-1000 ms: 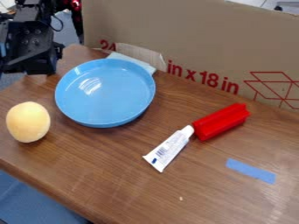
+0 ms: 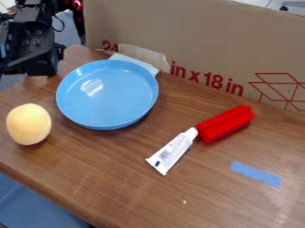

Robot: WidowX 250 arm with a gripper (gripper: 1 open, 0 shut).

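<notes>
At the upper left my dark gripper (image 2: 30,55) hangs over the table's edge, left of a round blue plate (image 2: 107,93); its fingers are too dark to make out whether they are apart. A pale yellow round object (image 2: 28,123) sits at the lower left. A white tube (image 2: 168,157) lies diagonally at the centre right, beside a red ridged object (image 2: 224,123).
A large cardboard box (image 2: 209,44) with red print stands along the back. A blue strip (image 2: 255,175) lies on the right of the wooden table. The front middle of the table is clear.
</notes>
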